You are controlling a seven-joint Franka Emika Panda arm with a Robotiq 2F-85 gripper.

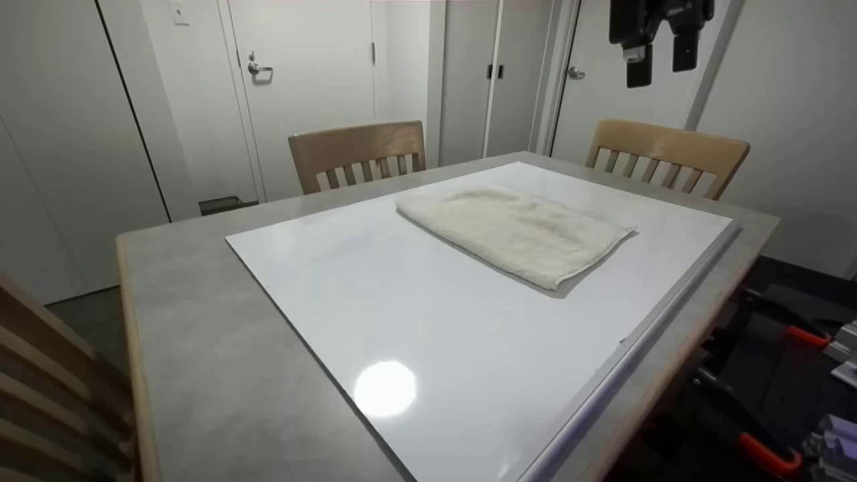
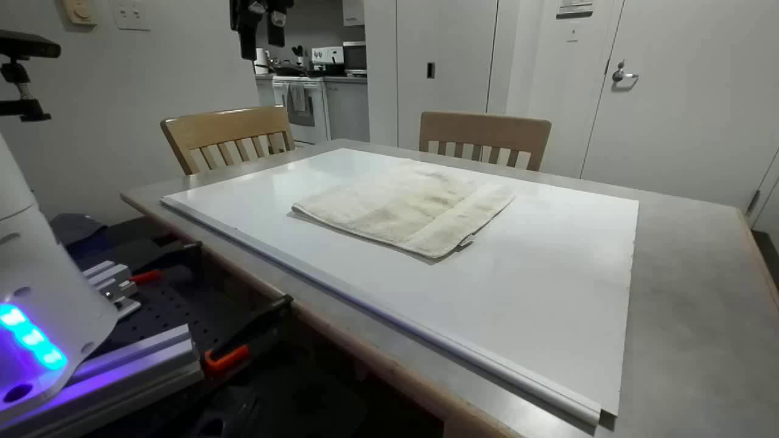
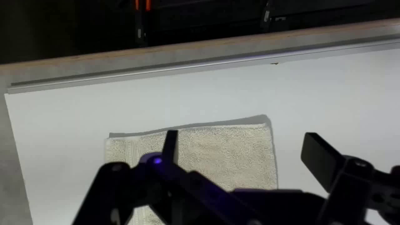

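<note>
A cream towel (image 1: 514, 230) lies on a white board (image 1: 337, 265) that covers much of the table. In exterior view 2 the towel (image 2: 409, 204) looks mostly flat, with shallow wrinkles toward its far side and a woven band near one end. High above the table, my gripper (image 1: 663, 72) hangs with its two fingers apart. From the wrist, the gripper is open, nothing between its fingertips, and the towel (image 3: 228, 153) is below it. The arm's dark parts hide the lower portion of the towel in that view.
A raised metal rail (image 2: 380, 306) runs along the board's edge on the robot's side. Clamps with orange handles (image 2: 226, 359) sit beside the robot base (image 2: 44, 292). Wooden chairs (image 1: 357, 152) surround the table. Bare board lies all around the towel.
</note>
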